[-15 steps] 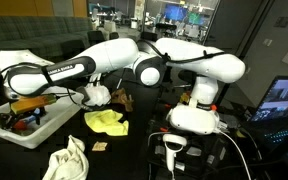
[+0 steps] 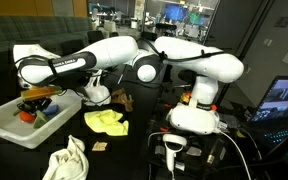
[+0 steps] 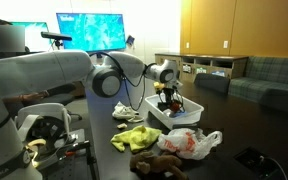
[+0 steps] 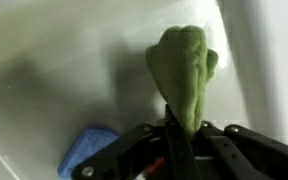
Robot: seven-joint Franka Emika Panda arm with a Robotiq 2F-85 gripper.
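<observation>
A fuzzy green cloth-like thing [image 4: 181, 65] is pinched in my gripper, which is shut on it; its upper part stands out beyond the fingers. In exterior view 1 the gripper [image 2: 36, 102] is over the white bin [image 2: 6, 129], with the green thing [image 2: 41, 121] hanging below it. Beside that, an orange-red thing [image 2: 27, 116] shows in the bin. A blue thing [image 4: 87, 152] lies at the lower left of the wrist view, and a bit of red is partly hidden behind the fingers.
Right of the bin lie a yellow cloth [image 2: 107, 122] and a whitish cloth [image 2: 67, 161]. In exterior view 2, a white plastic bag [image 3: 190, 144] with orange-red print and a brown soft toy [image 3: 159, 164] lie in front of the bin [image 3: 189, 117]. Dark table between the yellow and whitish cloths is bare except for a small tan-brown piece.
From low at the bin's left part, my gripper has risen and moved right. The green thing now shows below it, and the orange-red thing is more visible.
</observation>
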